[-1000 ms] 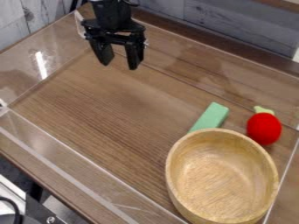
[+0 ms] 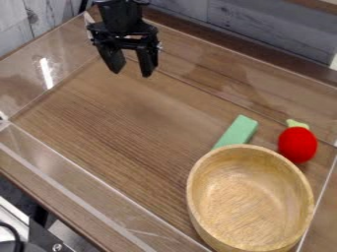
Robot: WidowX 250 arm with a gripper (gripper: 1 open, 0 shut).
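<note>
My black gripper (image 2: 132, 61) hangs over the back left of the wooden table, its two fingers spread apart and pointing down, with nothing visible between them. At the right lie a red rounded object (image 2: 298, 146) with a pale green tip and a green block (image 2: 235, 131), both behind a large yellow bowl (image 2: 250, 231) at the front right. The gripper is well away from all three.
The wooden table (image 2: 118, 138) is clear in the middle and on the left. Raised edges or walls border it at the back and left. A black cable shows at the lower left.
My gripper has shifted very slightly to the left; the objects on the table stay where they were.
</note>
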